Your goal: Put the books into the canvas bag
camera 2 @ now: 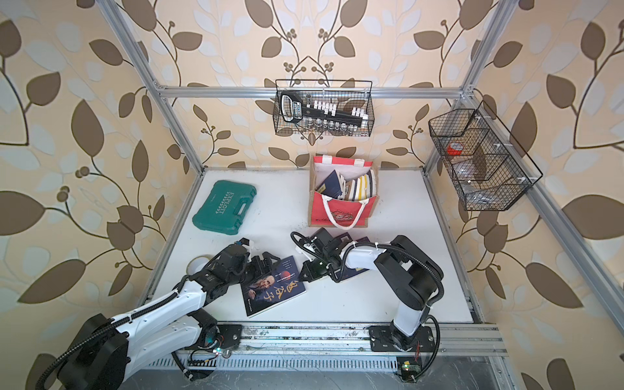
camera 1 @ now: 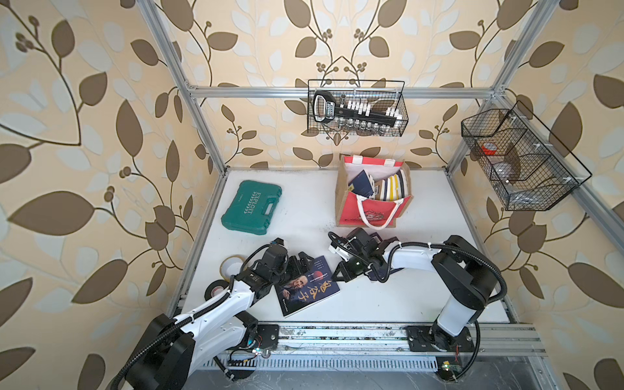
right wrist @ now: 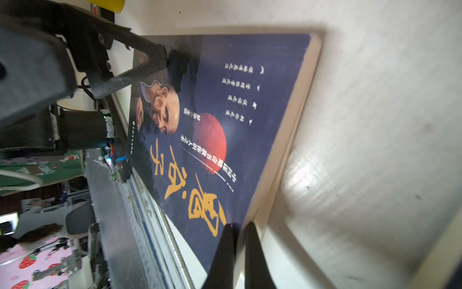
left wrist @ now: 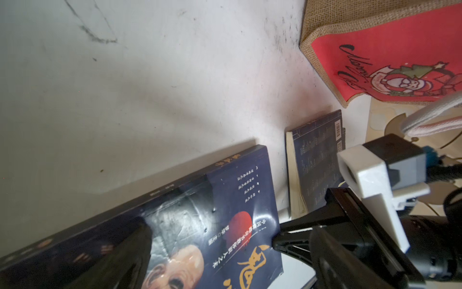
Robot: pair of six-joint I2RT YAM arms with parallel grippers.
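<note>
A navy book with orange lettering point(camera 1: 309, 292) lies flat at the front middle. My left gripper point(camera 1: 299, 263) is open over its upper left part. My right gripper point(camera 1: 341, 273) is shut at the book's right edge, its tips point(right wrist: 250, 243) against that edge. A second dark book point(left wrist: 315, 163) lies right of it, partly under my right arm. The canvas bag point(camera 1: 364, 211) with red front and white handle stands at the back right, holding several books point(camera 1: 392, 187).
A green case point(camera 1: 250, 208) lies at the back left, with tape rolls point(camera 1: 232, 266) near the left arm. Wire baskets hang on the back and right rails. Bare table lies between case and bag.
</note>
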